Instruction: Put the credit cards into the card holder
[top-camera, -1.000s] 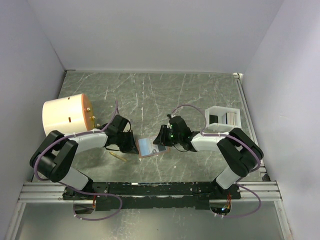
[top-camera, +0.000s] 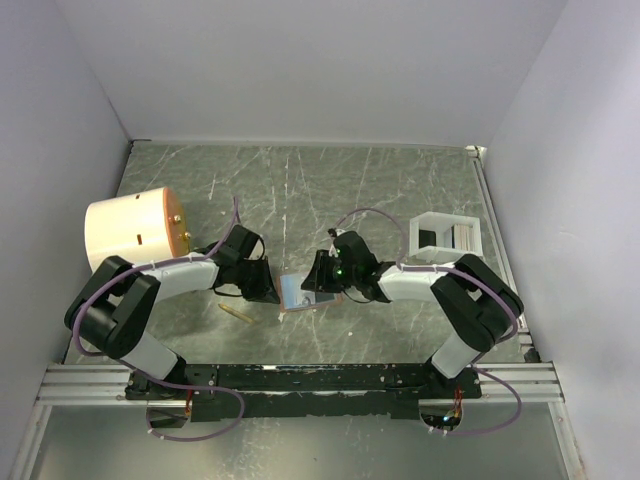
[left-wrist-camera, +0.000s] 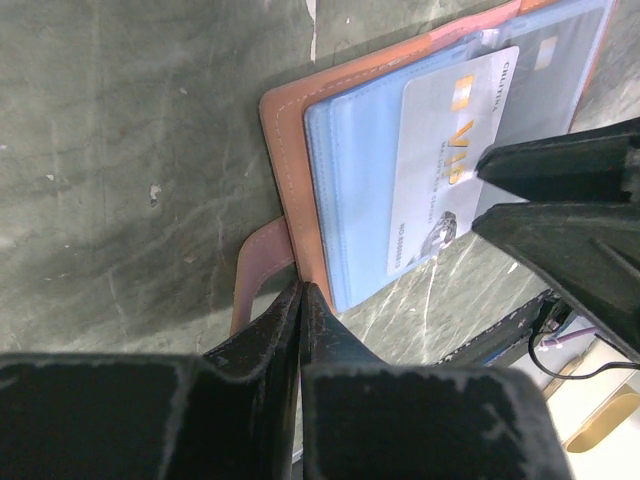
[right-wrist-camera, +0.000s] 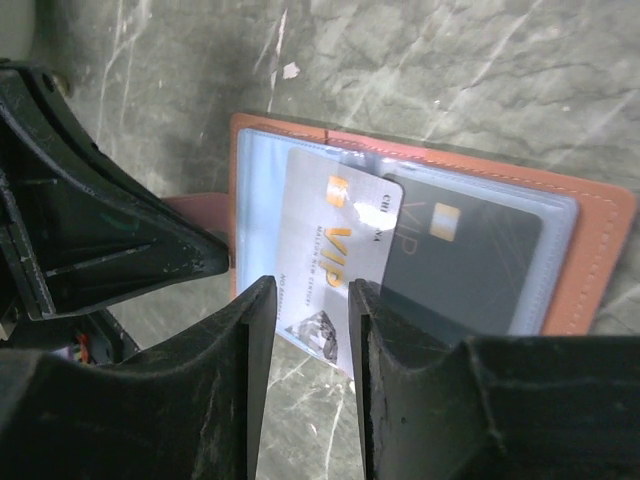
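The brown card holder (right-wrist-camera: 590, 290) lies open on the table, its pale blue sleeves (left-wrist-camera: 335, 200) facing up. A silver VIP card (right-wrist-camera: 325, 235) rests flat over the left sleeve; whether its right edge sits inside a pocket, I cannot tell. Beside it, a dark card (right-wrist-camera: 465, 250) shows through a clear sleeve. At the holder's left edge, by its strap (left-wrist-camera: 262, 262), my left gripper is shut on the border. My right gripper stands partly open over the silver card, its fingertips apart and nothing clearly gripped between them.
A white box (top-camera: 420, 256) with dark and pale items stands at the right. To the left is a large cream cylinder (top-camera: 125, 230). A thin yellow stick (top-camera: 237, 313) lies near the left gripper. Behind the holder the table (top-camera: 320, 190) is clear.
My right gripper has moved slightly left over the holder. The left gripper and the holder's left edge have shifted a little to the right. The other objects have stayed put.
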